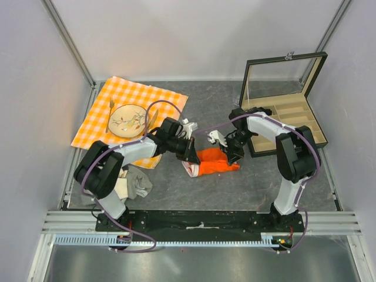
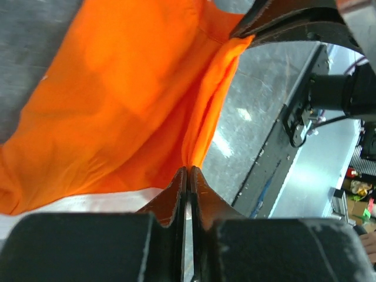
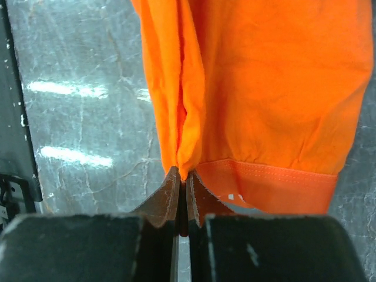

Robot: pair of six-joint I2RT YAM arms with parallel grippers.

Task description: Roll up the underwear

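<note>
The orange underwear (image 1: 216,163), with a white inner edge (image 1: 191,168) at its left, lies on the grey table between both arms. At its left end, my left gripper (image 1: 191,160) is closed on the near edge; in the left wrist view its fingertips meet on an orange fold (image 2: 202,138). My right gripper (image 1: 232,161) is shut on that same edge farther right, with a gathered fold (image 3: 182,111) running away from its tips. Beside that fold the waistband (image 3: 276,185) hangs spread. How much cloth sits inside either finger is hidden.
At the back left, a plate (image 1: 128,121) and cutlery rest on a checkered cloth (image 1: 94,126). Grey cloths (image 1: 139,182) lie by the left arm. An open compartment box (image 1: 294,111) stands at the right, partly under the right arm. Bare table lies in front of the underwear.
</note>
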